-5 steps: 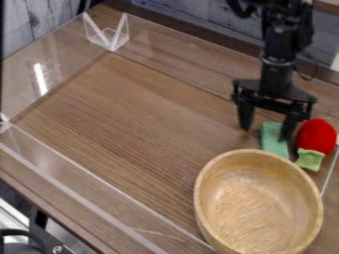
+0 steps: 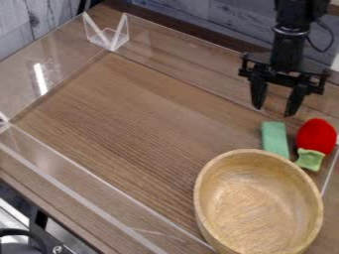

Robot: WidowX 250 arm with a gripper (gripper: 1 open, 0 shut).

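Note:
My black gripper (image 2: 279, 97) hangs over the wooden table at the upper right, open, its fingers apart above a green block (image 2: 276, 139). The block lies flat on the table, apart from the fingers. A red object (image 2: 315, 135) with a light green part beneath it, possibly a toy strawberry or vegetable, lies just right of the block.
A large pale wooden bowl (image 2: 257, 212) fills the lower right, just in front of the block. A small white wire-like holder (image 2: 107, 32) stands at the top left. The left and middle of the table (image 2: 119, 129) are bare.
The gripper has risen from around the green block and moved slightly toward the back right, uncovering the block.

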